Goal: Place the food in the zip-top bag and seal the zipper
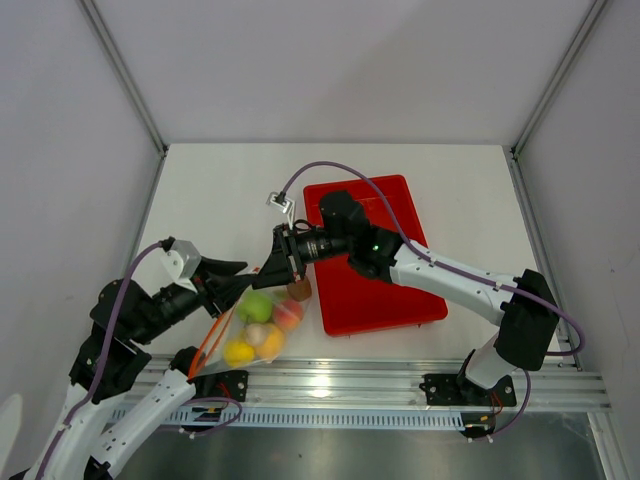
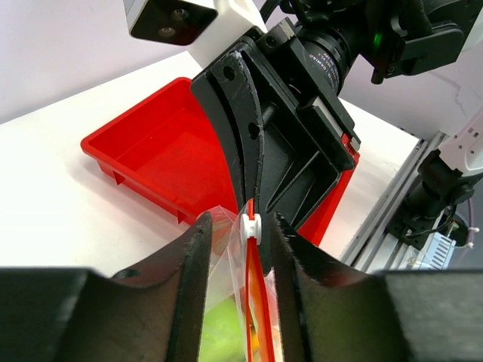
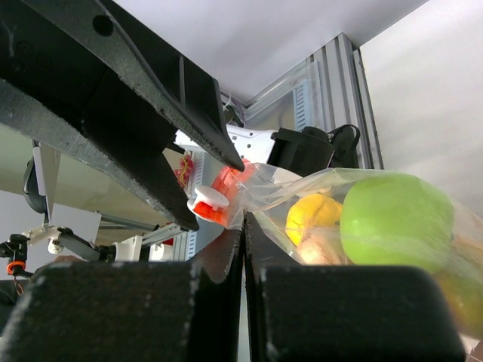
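A clear zip bag (image 1: pixel 262 330) holds a green fruit (image 3: pixel 396 219), a yellow one (image 3: pixel 309 215), a peach and other food. Its orange zipper (image 2: pixel 256 294) with a white slider (image 2: pixel 250 228) stands upright. My left gripper has its fingers apart either side of the slider and zipper; whether they touch it cannot be told. My right gripper is shut at the bag's top edge, just beyond the slider in the left wrist view; film, the slider and the orange zipper show near its tips.
An empty red bin (image 1: pixel 380 310) lies behind and right of the bag, under my right arm. The white table (image 1: pixel 200 180) is clear at the back left.
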